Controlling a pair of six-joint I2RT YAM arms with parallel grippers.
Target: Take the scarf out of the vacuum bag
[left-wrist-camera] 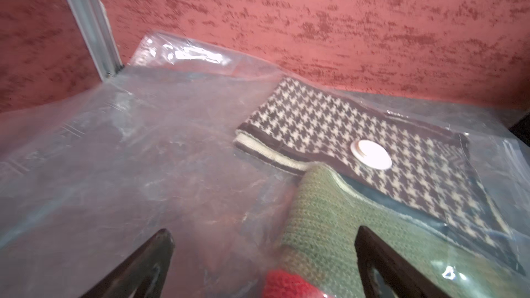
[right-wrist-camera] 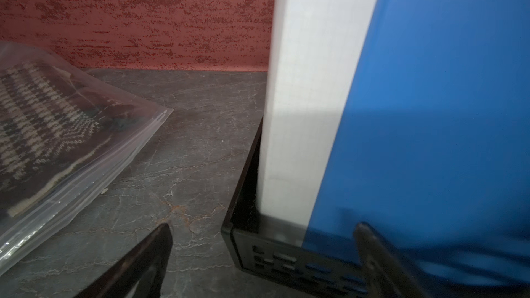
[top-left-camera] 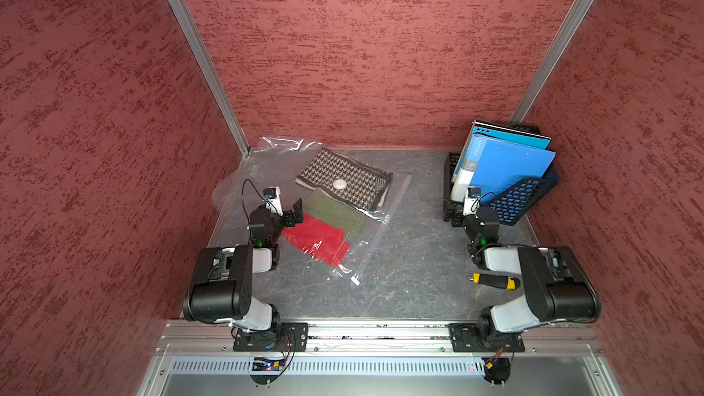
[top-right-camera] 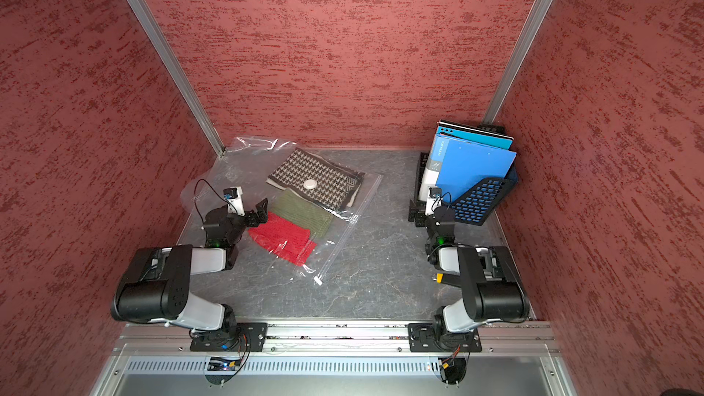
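A clear vacuum bag [top-left-camera: 392, 205] lies flat on the left half of the table, with a houndstooth scarf [top-left-camera: 319, 172] under a white round valve [top-left-camera: 339, 184], an olive knit piece [top-left-camera: 333, 212] and a red piece [top-left-camera: 311, 238] inside. The zipper strip runs along its right side. My left gripper hovers over the bag's left part, fingers open and empty. My right gripper is open and empty, just in front of the file holder.
A black file holder [top-left-camera: 517, 201] with blue folders [top-left-camera: 513, 161] stands at the back right. A yellow-black tool [top-left-camera: 495, 281] lies beside the right arm. Bare table lies between bag and holder.
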